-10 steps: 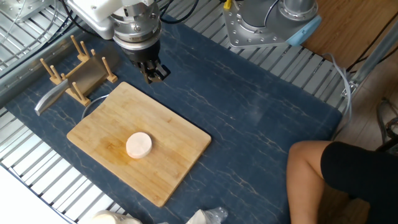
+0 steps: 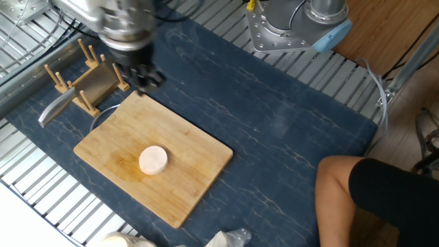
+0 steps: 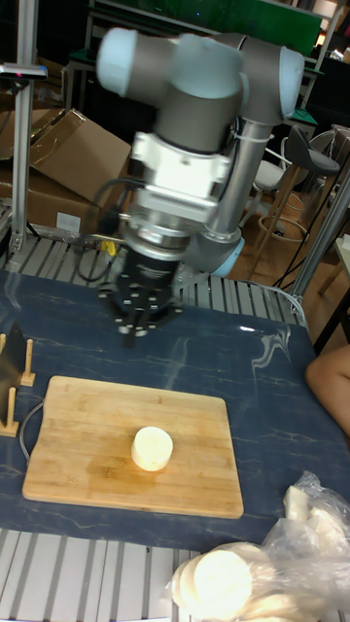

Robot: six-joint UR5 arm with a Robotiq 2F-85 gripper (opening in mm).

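Observation:
A pale round slab (image 2: 153, 160) lies flat on the wooden cutting board (image 2: 199, 147), near the board's middle. To the upper left, a cleaver (image 2: 96, 86) rests in a wooden peg rack (image 2: 87, 103), its metal handle pointing out to the lower left. My gripper (image 2: 148, 86) hangs over the far side of the board in exterior view 2, close to the rack and blurred. From the front, the gripper (image 3: 134, 324) appears above the dark mat behind the board, apart from the round slab (image 3: 153, 448). Blur and dark fingers hide how the fingers stand; no object shows in them.
A person's arm (image 2: 336, 199) rests at the mat's right side. Plastic bags with pale round pieces (image 3: 223, 582) lie at the front right. The dark mat (image 2: 281, 137) right of the board is clear.
My gripper has moved left in exterior view 2, toward the peg rack, after staying nearly still before. The board, round slab and cleaver have not moved.

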